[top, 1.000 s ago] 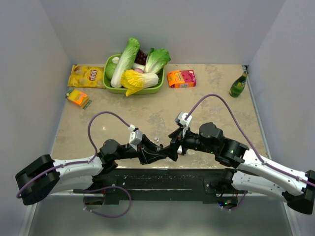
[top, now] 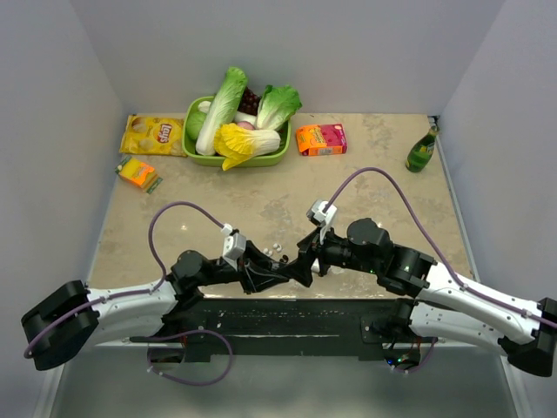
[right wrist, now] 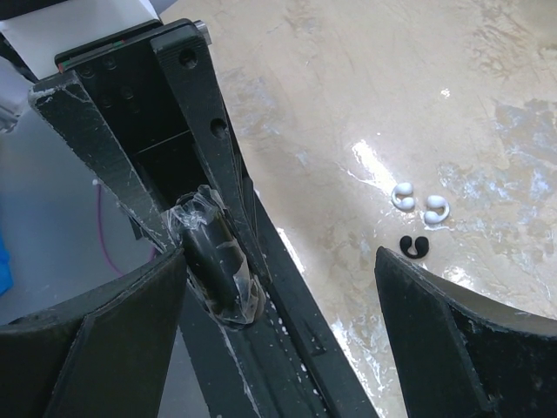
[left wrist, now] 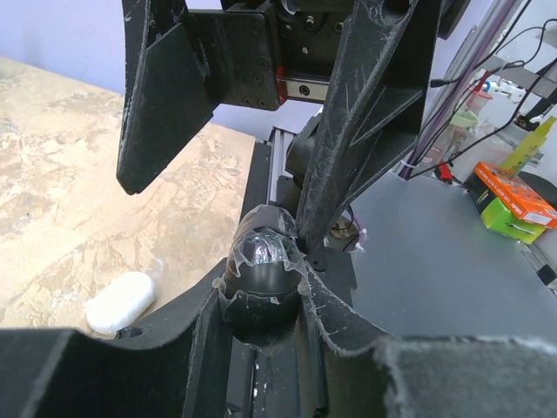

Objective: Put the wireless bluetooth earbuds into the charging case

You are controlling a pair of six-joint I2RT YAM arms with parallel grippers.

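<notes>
A glossy black object, apparently the charging case (left wrist: 264,277) with clear film around it, is pinched between the fingers of my left gripper. In the right wrist view, the same black case (right wrist: 222,261) shows as a capsule shape. My right gripper stands open close to it, with nothing visibly gripped. On the table, to the right in that view, lie a black C-shaped earbud (right wrist: 414,247) and two white earbuds (right wrist: 403,197). A white rounded case (left wrist: 122,302) rests on the table in the left wrist view. The top view hides the held case behind the grippers.
Along the back are a green vegetable basket (top: 189,148), a yellow chip bag (top: 152,136) and a red-orange box (top: 320,139). An orange carton (top: 137,171) lies left, and a green bottle (top: 421,151) is at the right. The table's middle is clear. Both grippers are near its front edge.
My left arm has shifted slightly to the left, with its gripper staying close to the right one. The right arm looks almost still.
</notes>
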